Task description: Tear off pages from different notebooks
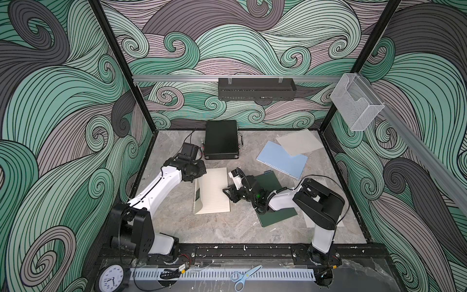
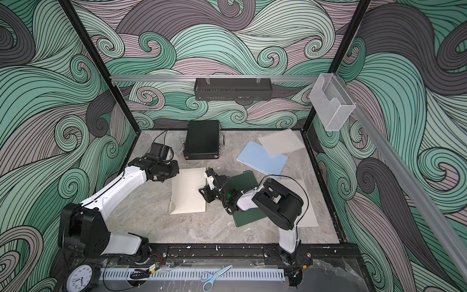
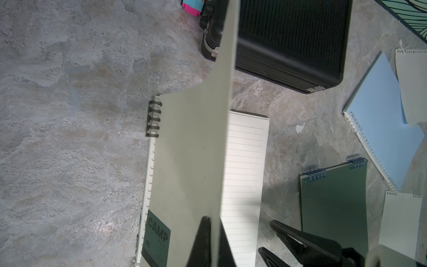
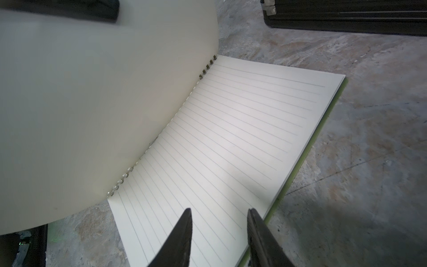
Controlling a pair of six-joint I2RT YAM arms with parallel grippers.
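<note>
A lined notebook point(image 1: 214, 192) lies open on the table, left of centre. Its pale cover point(image 3: 189, 146), with a dark green "CAMP" label point(image 3: 155, 240) and dark rings along the spine, stands lifted on its left side. My left gripper is shut on the cover's edge, which runs between its fingers. The ruled top page point(image 4: 249, 120) is flat and shows its right edge above a green back. Over that edge, in the right wrist view, my right gripper stands open; nothing is gripped between its fingers.
A dark green notebook point(image 1: 270, 182) lies under the right arm, a blue notebook point(image 1: 282, 158) behind it. Loose torn-edged sheets are a grey one point(image 1: 301, 141) at the back right and a white one point(image 3: 402, 218) at the right. A black case point(image 1: 221, 138) stands behind the open notebook.
</note>
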